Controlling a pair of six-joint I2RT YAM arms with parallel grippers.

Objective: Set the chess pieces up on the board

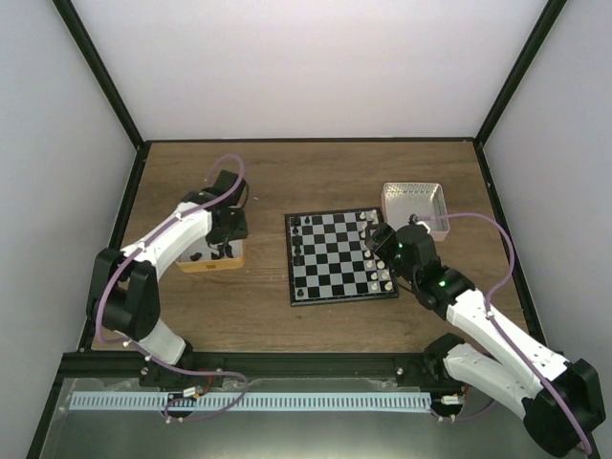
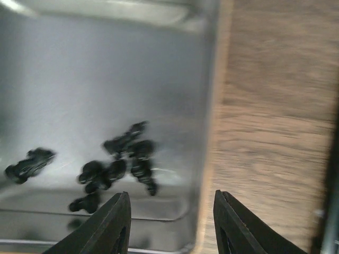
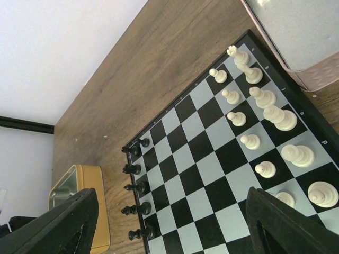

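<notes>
The chessboard carries white pieces along its right side and black pieces along its left, seen closer in the right wrist view, with a white piece and a black piece. My left gripper is open over the left container, where several black pieces lie tipped over, some touching each other. My right gripper is open, hovering at the board's right side with nothing between its fingers.
A pink-edged silver container stands behind the board on the right. Bare wooden table lies behind the board and in front of it. Walls border the table at the back and sides.
</notes>
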